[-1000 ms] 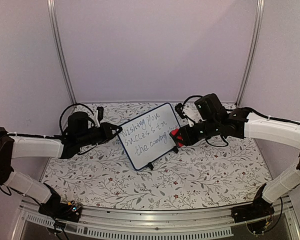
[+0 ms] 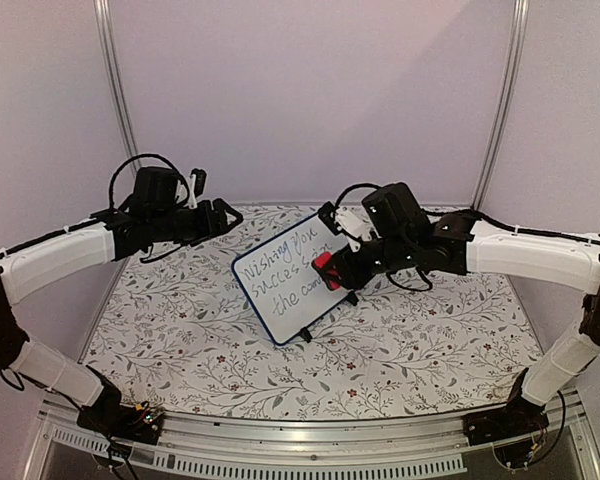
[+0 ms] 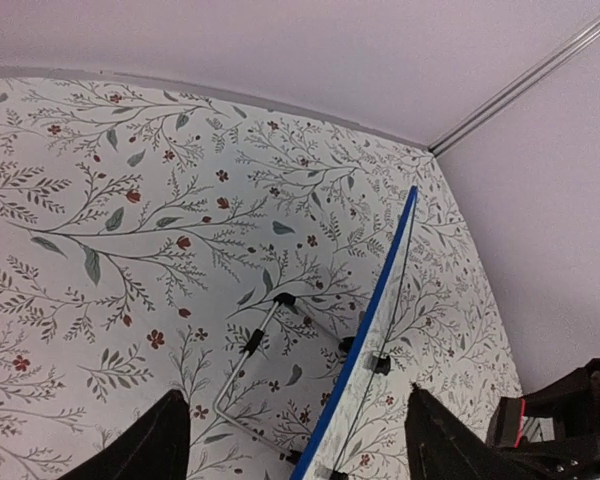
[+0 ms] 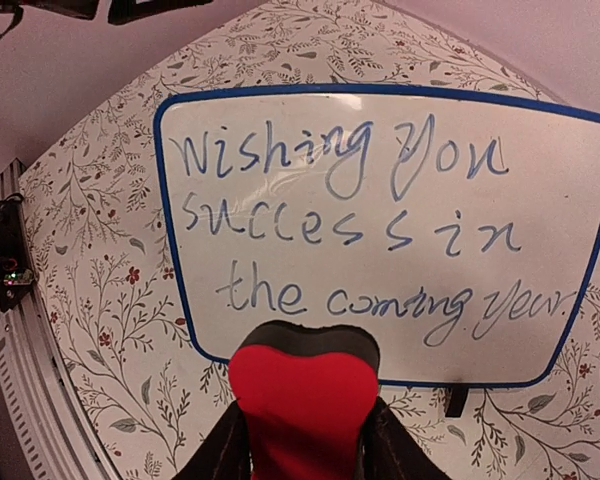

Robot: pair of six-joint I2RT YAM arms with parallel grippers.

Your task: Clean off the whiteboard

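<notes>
The whiteboard (image 2: 280, 310) stands slanted on small black feet, blue-framed, with handwriting in three lines across it. All its writing shows in the right wrist view, on the whiteboard (image 4: 380, 265). My right gripper (image 2: 338, 272) is shut on a red eraser with a dark pad (image 4: 305, 395), held in front of the board's lower right part; contact with the board cannot be told. My left gripper (image 2: 236, 217) hangs at the upper left of the board, apart from it. Its fingers (image 3: 150, 440) stand apart with nothing held, and the board's blue edge (image 3: 365, 325) shows beyond them.
A thin wire stand (image 3: 242, 365) props the board from behind. Flower-patterned cloth (image 2: 170, 350) covers the table, clear at the front and both sides. Pale walls (image 2: 310, 100) enclose the back and sides.
My left gripper was at the board's upper left corner; it has opened and moved up, away from it. The right gripper, with the eraser, has shifted left across the board. The board has turned slightly.
</notes>
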